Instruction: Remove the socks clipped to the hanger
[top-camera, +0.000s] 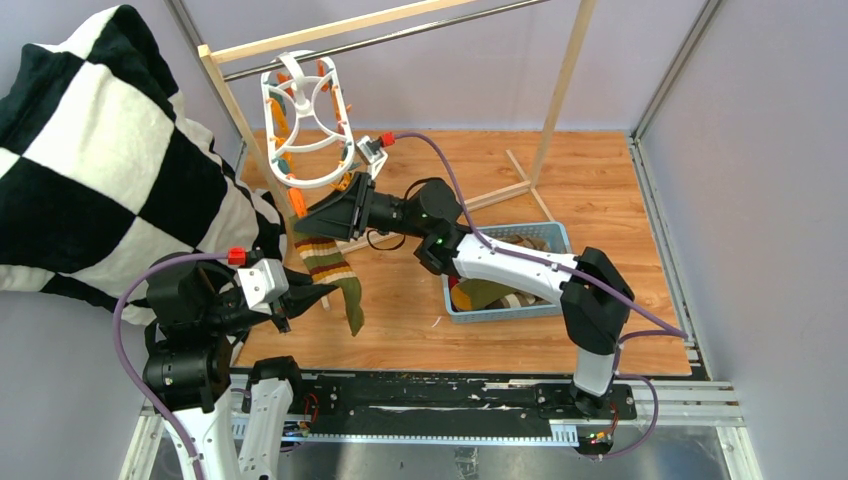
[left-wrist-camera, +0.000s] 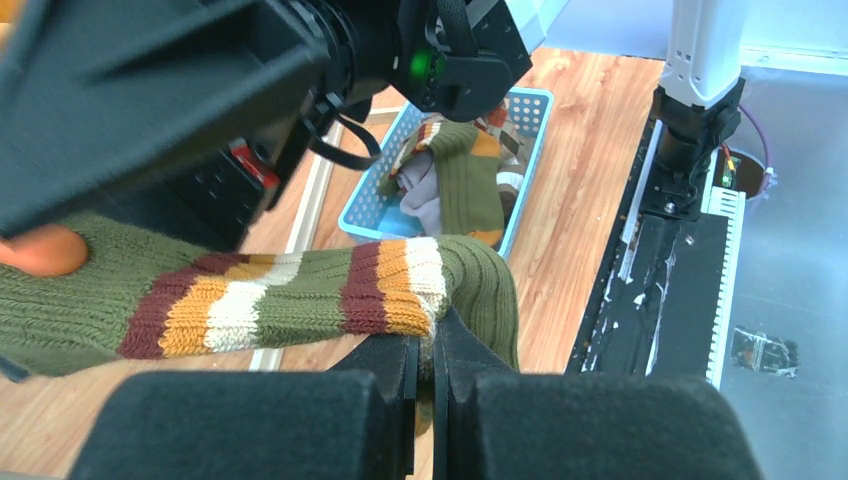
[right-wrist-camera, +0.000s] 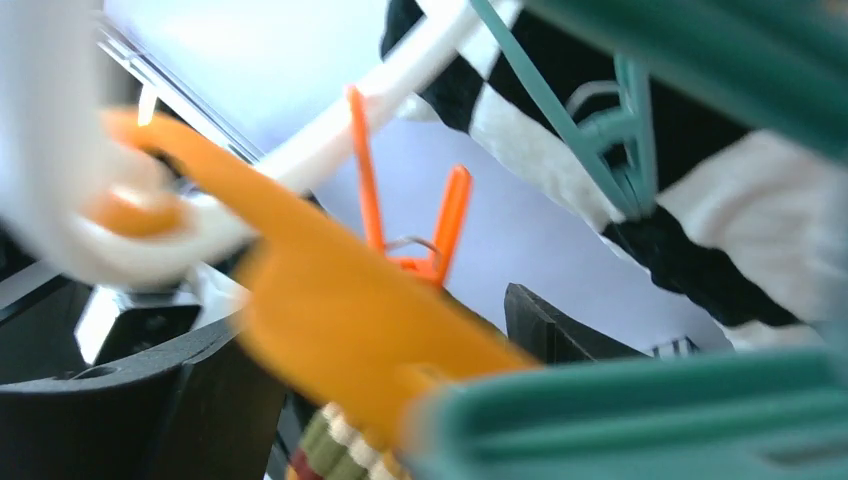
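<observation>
A white round clip hanger (top-camera: 310, 175) with orange and teal pegs hangs from the metal bar. Under it hangs an olive sock with red, yellow and cream stripes (top-camera: 330, 270). My left gripper is shut on this sock's fabric, seen close in the left wrist view. My right gripper (top-camera: 322, 215) is at the hanger's lower front, by the orange peg above the sock. In the right wrist view its dark fingers stand apart, with blurred orange and teal pegs (right-wrist-camera: 355, 330) between and in front of them; the sock shows below.
A blue basket (top-camera: 500, 316) with socks sits at the right on the wooden board (top-camera: 620, 330). A checkered cushion (top-camera: 100, 180) fills the left side. The wooden frame (top-camera: 555, 90) stands behind.
</observation>
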